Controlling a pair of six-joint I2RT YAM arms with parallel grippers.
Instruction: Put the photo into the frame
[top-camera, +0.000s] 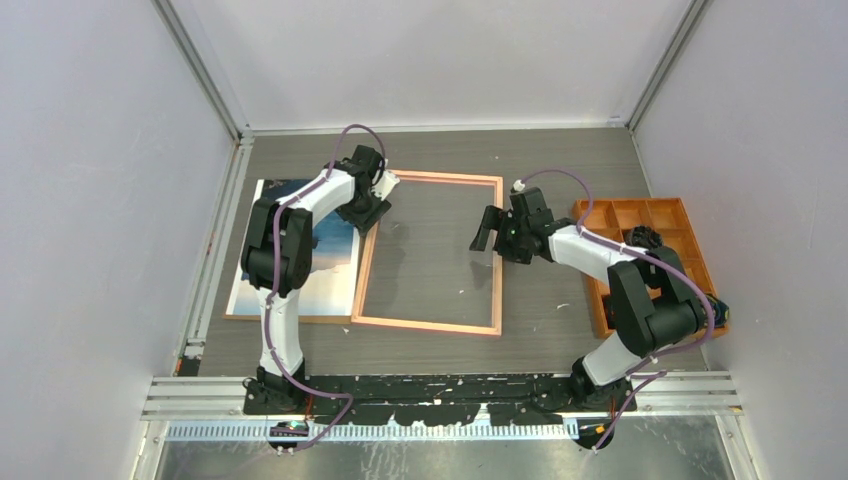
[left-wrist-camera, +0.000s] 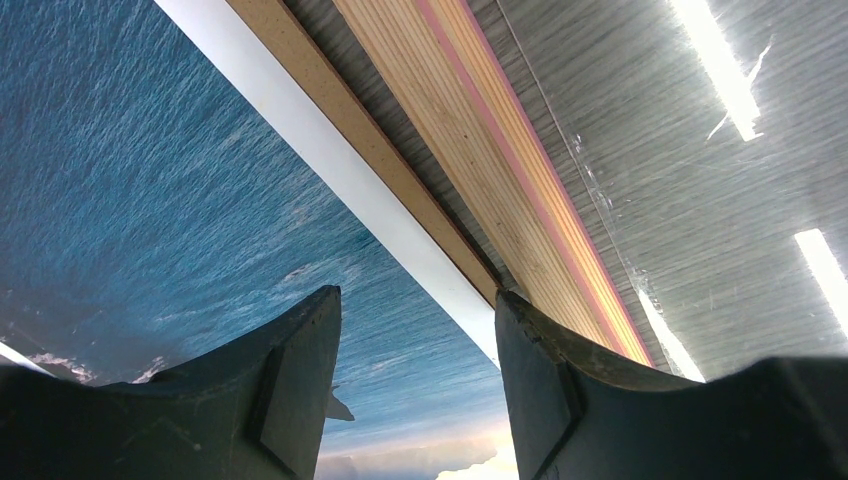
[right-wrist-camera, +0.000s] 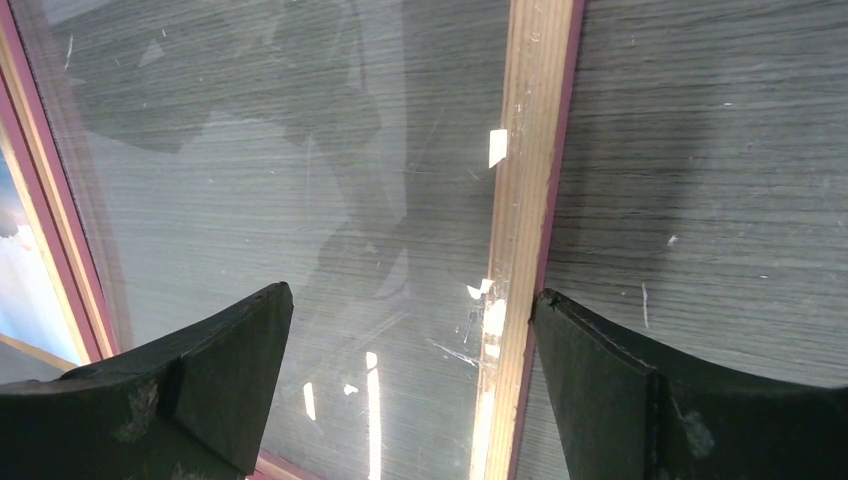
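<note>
A wooden frame (top-camera: 368, 272) with a clear pane lies flat in the middle of the table. Left of it, almost against its side, rests the photo (top-camera: 328, 285), a blue picture with a white border on a brown backing; the left arm covers part of it. My left gripper is part open above the photo's right edge, one finger at the narrow gap beside the frame. Over the frame's right side, my right gripper stands open, its right finger close to the outer side of that wooden bar (right-wrist-camera: 522, 190).
An orange compartment tray (top-camera: 655, 212) holding dark items stands at the right, partly behind the right arm. Grey table (top-camera: 545, 345) is bare in front of the frame and behind it.
</note>
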